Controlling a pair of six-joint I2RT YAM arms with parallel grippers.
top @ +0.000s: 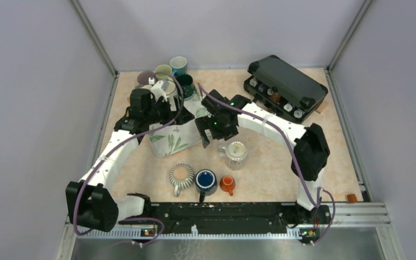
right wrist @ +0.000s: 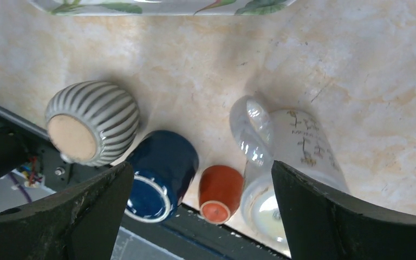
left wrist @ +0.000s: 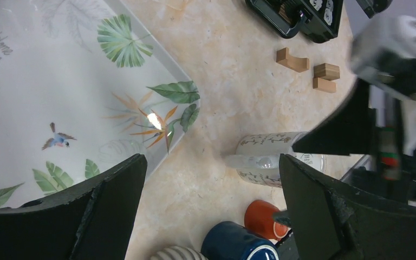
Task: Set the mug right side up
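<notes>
Several mugs stand bottom up on the table's front: a clear printed glass mug (top: pixel 236 157) with its handle to the left, a striped mug (top: pixel 181 176), a navy mug (top: pixel 206 181) and a small orange cup (top: pixel 227 184). My right gripper (top: pixel 208 132) is open just above and left of the glass mug; in the right wrist view the glass handle (right wrist: pixel 252 130) lies between and beyond its fingers. My left gripper (top: pixel 179 114) is open over the white leaf-patterned tray (top: pixel 168 141), nothing between its fingers.
More mugs (top: pixel 178 64) crowd the back left. A black case (top: pixel 287 81) sits at the back right, with small wooden blocks (left wrist: pixel 292 62) near it. The table's right middle is fairly clear.
</notes>
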